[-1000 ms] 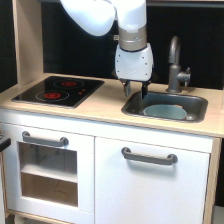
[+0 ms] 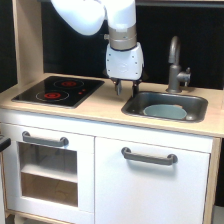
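Note:
My gripper (image 2: 126,88) points down above the counter, just left of the sink's left rim. Its dark fingers stand apart, and nothing shows between them. A dull green, flat, rounded thing (image 2: 165,112) lies in the dark sink (image 2: 150,100); whether it is a plate or a cloth is too small to tell.
A dark tap (image 2: 175,65) rises behind the sink. To the left is a black hob (image 2: 60,91) with two red rings. The wooden counter (image 2: 100,105) between hob and sink is bare. Below are white cabinet doors with grey handles (image 2: 149,157).
My arm and gripper have shifted a little to the left, from above the sink's left edge to above the counter beside it. The green thing in the sink has not moved.

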